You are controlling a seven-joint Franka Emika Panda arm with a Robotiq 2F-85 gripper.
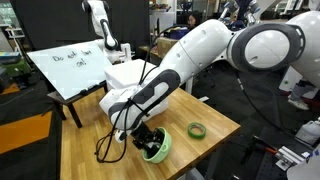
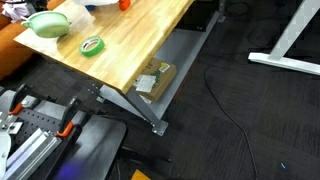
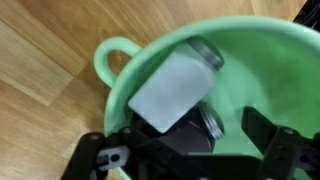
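Observation:
A light green bowl (image 1: 164, 154) with a small loop handle stands on the wooden table, below my gripper (image 1: 151, 141). In the wrist view the bowl (image 3: 240, 60) holds a white cylinder (image 3: 176, 86) with a grey end, lying slanted against the handle-side wall. Beside and partly under it is a dark cylinder (image 3: 193, 131) with a shiny end. My gripper is open over the bowl, one finger on each side of the dark cylinder. Whether the fingers touch either cylinder, I cannot tell. The exterior views show little of the bowl's inside.
A roll of green tape (image 2: 91, 46) lies on the table near the bowl (image 2: 46, 24). An orange object (image 2: 124, 4) sits farther along. A white box (image 1: 125, 73) stands behind the arm. Much of the tabletop (image 2: 140, 45) is bare up to its edge.

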